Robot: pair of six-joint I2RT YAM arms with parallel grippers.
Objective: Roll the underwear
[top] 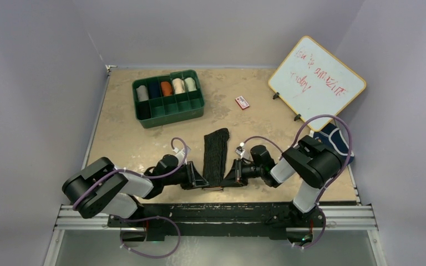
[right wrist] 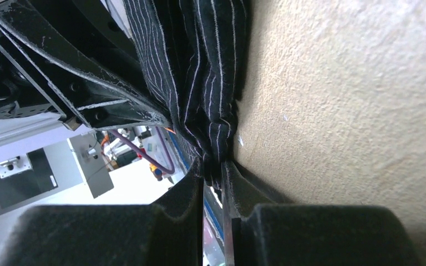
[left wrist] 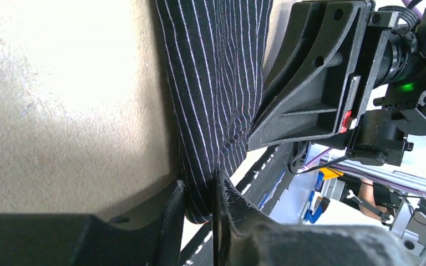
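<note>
The dark underwear (top: 216, 152), black with thin white stripes, lies folded into a long strip, its near end between my two grippers. From the left side my left gripper (top: 206, 185) reaches the near end. In the left wrist view its fingers (left wrist: 169, 221) stand partly apart, with the striped cloth (left wrist: 199, 138) running down between them. On the right side my right gripper (top: 225, 184) is shut on the near end's edge. Bunched cloth (right wrist: 213, 122) shows pinched between its fingertips in the right wrist view. The cloth's underside is hidden.
A green divided box (top: 169, 117) at the back left holds several rolled garments in its rear compartments. A small red-and-white box (top: 242, 102) lies behind the strip. At the right stand a whiteboard (top: 317, 83) and a navy cloth item (top: 333, 139). The table's front edge is close.
</note>
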